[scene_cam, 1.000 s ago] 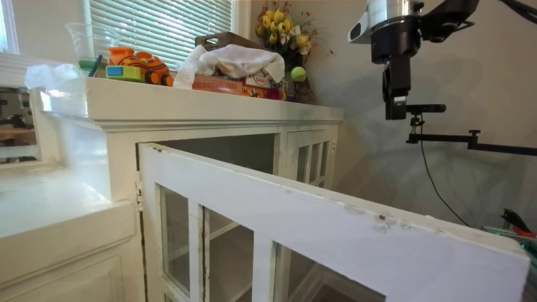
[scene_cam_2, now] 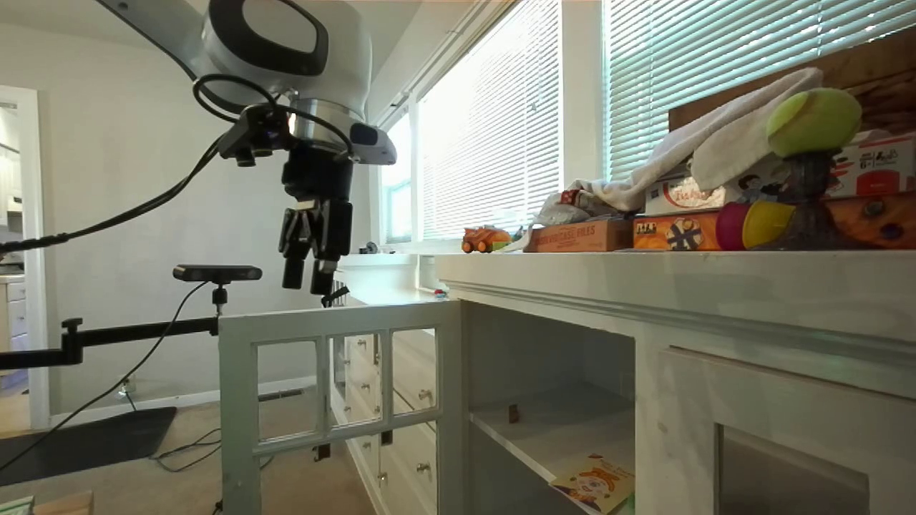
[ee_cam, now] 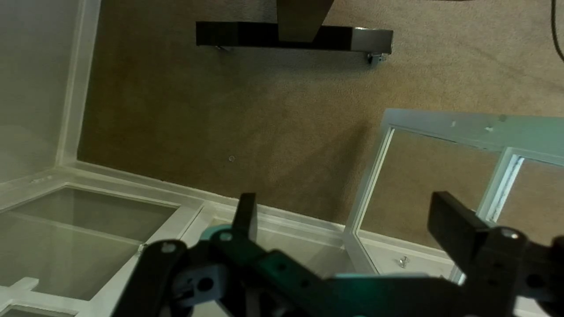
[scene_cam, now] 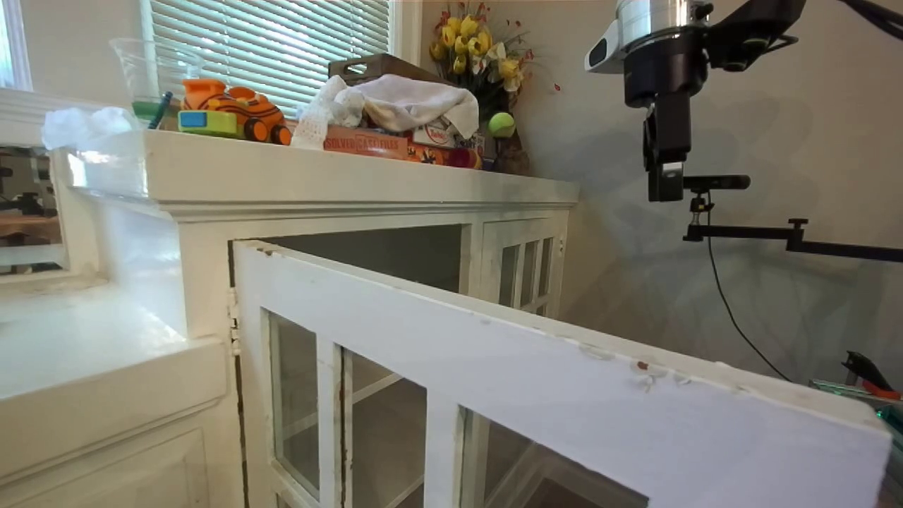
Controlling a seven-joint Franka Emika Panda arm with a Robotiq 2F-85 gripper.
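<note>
My gripper points downward with its two black fingers spread wide; it is open, and nothing is between them. In exterior view 2 the gripper [scene_cam_2: 307,283] hangs above the level of a white cabinet door [scene_cam_2: 343,322], which stands swung out from its frame. The same door [scene_cam: 508,339] fills the foreground of exterior view 1, its glass panes facing the camera. Behind it the cabinet's interior [scene_cam_2: 549,369] is exposed, with a yellow picture book [scene_cam_2: 598,482] and a small brown item [scene_cam_2: 513,413] on the shelf. No contact between gripper and door shows.
Along the cabinet top lie an orange toy truck [scene_cam: 233,110], a white cloth [scene_cam: 415,101], boxes [scene_cam: 368,142] and a tennis ball [scene_cam_2: 814,121]. A camera on a black arm [scene_cam_2: 137,330] stands nearby. Another glazed door [scene_cam: 522,262] is closed.
</note>
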